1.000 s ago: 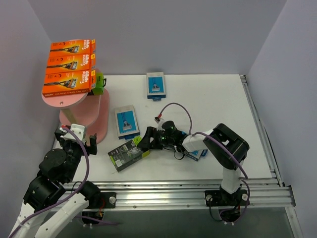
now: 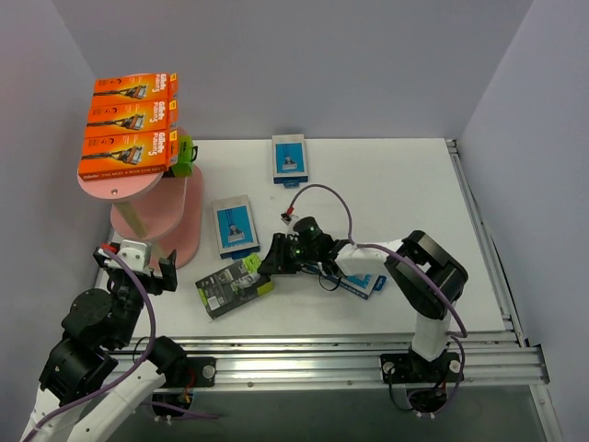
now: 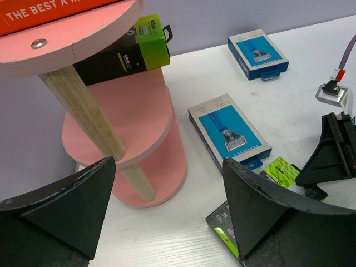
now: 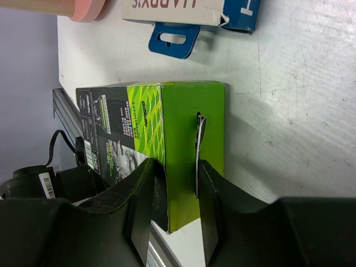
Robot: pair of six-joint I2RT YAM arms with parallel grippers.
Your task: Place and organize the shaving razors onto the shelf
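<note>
A black-and-green razor box (image 2: 230,287) lies at the table's front. Right at its green end (image 4: 183,105) is my right gripper, fingers parted, one against the black face and one over the green end near a hanging tab. Whether they clamp the box is unclear. My left gripper stands open and empty before the pink shelf (image 3: 150,119). Several orange razor boxes (image 2: 129,122) lie in a row on its top tier; another green-and-black box (image 3: 147,47) sits on the tier below.
Blue-and-white razor boxes lie flat: one (image 2: 234,226) by the shelf, one (image 2: 290,157) at the back, and one (image 2: 359,283) partly beneath my right arm. A metal rail (image 2: 304,343) edges the front. The table's right back is clear.
The black-and-green box and my right gripper shifted slightly left. My left gripper moved a little left and downward in the top view.
</note>
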